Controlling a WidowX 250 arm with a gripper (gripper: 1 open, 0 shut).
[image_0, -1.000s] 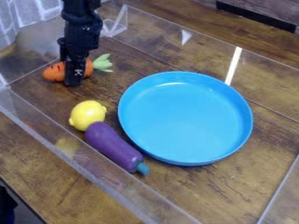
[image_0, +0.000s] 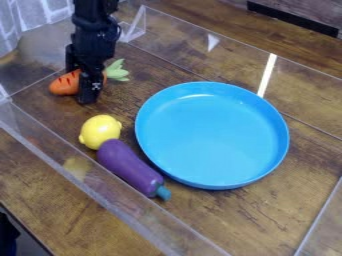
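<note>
My black gripper (image_0: 87, 86) reaches down at the upper left, over an orange toy carrot (image_0: 63, 85) with pale green leaves, its fingers at the carrot's body; their spread is hard to see. A yellow lemon (image_0: 99, 131) lies below it, and a purple eggplant (image_0: 128, 168) lies diagonally under the lemon. A large blue plate (image_0: 211, 135) fills the middle right of the wooden table.
Clear plastic walls edge the work area at the left and bottom. The wooden table (image_0: 201, 60) is bare above the plate and to its right.
The gripper has shifted very slightly around the carrot; the other objects have not moved.
</note>
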